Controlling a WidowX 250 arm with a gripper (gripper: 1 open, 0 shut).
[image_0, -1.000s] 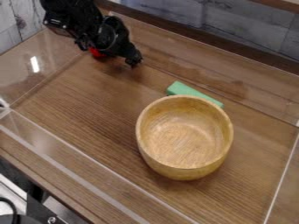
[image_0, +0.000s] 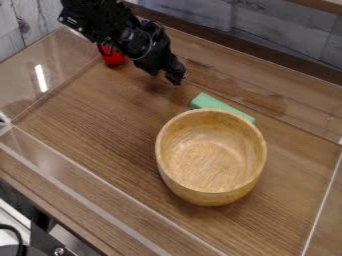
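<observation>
My black gripper (image_0: 166, 72) reaches in from the upper left, low over the wooden table (image_0: 80, 130), its fingers pointing right and down; whether it is open or shut I cannot tell. A red object (image_0: 114, 58) shows partly behind the arm at the upper left. A green rectangular block (image_0: 222, 107) lies to the right of the gripper, just behind a large light wooden bowl (image_0: 211, 160).
A grey tiled wall (image_0: 281, 45) rises along the back right. The table is clear at left and centre and to the right of the bowl. Cables lie at the lower left corner.
The gripper and arm have moved a little to the right, toward the green block. The red object, block and bowl look unmoved.
</observation>
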